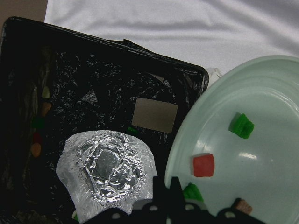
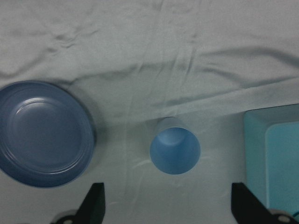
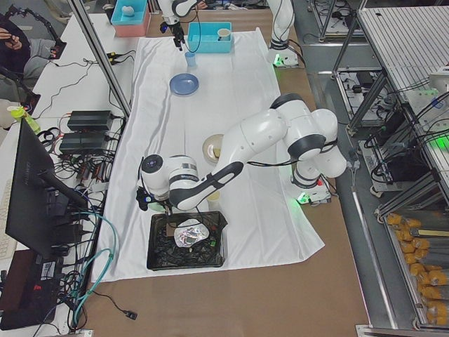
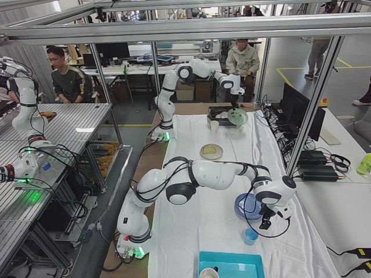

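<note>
My left gripper is shut on the rim of a pale green plate [image 1: 261, 84], held beside and partly over a black-lined tray [image 1: 93, 60]. The plate carries small coloured pieces, among them a red square [image 1: 203, 165] and a green piece [image 1: 241, 126]. In the tray lie crumpled foil [image 1: 106, 168], a cardboard piece [image 1: 154, 115] and small scraps. My right gripper stands open above the cloth, with a blue plate [image 2: 39, 133] to the left and a blue cup [image 2: 174, 151] ahead of the gap between its fingers in the right wrist view.
A turquoise bin [image 2: 254, 154] holding a cup [image 4: 208, 272] sits at the far end. A beige plate [image 4: 211, 152] lies mid-table. A pale cup [image 4: 214, 125] stands near the black tray. Monitors and cables line one side; much of the middle cloth is clear.
</note>
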